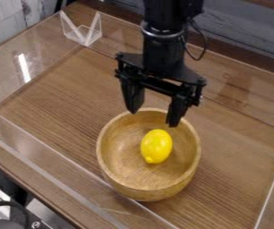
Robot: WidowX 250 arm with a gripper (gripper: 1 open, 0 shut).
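A yellow egg-shaped object (157, 145) lies inside a tan oval bowl (119, 178) in the lower middle of the camera view. My black gripper (157, 100) is just behind and above the bowl, its two dark fingers pointing down on either side, spread apart with no object visible between them. The arm rises from it to the top of the view.
A small clear plastic container (82, 29) stands at the back left. The brown wooden tabletop (51, 107) is otherwise clear, with free room left and right of the bowl. A black cable runs at the lower left edge.
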